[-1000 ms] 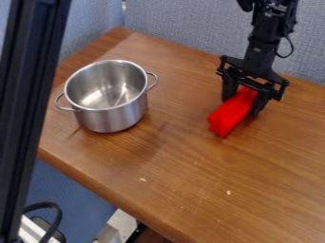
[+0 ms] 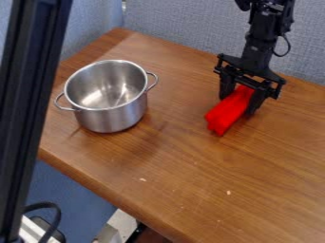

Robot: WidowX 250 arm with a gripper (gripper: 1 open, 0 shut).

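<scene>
My black gripper (image 2: 245, 87) is low over the wooden table at the back right, shut on a red oblong block (image 2: 227, 113). The block slants toward the front left from between the fingers, its upper end partly covered by them. Whether it rests on the tabletop or is slightly raised I cannot tell. A steel pot (image 2: 106, 95) with two side handles stands to the left, apart from the block.
The wooden table (image 2: 191, 190) is clear at the front, in the middle and to the right. A grey padded wall (image 2: 191, 19) runs behind it. A dark vertical post (image 2: 19, 114) fills the left edge, with floor and cables below.
My gripper and the red block have shifted very slightly to the left. The pot has not moved.
</scene>
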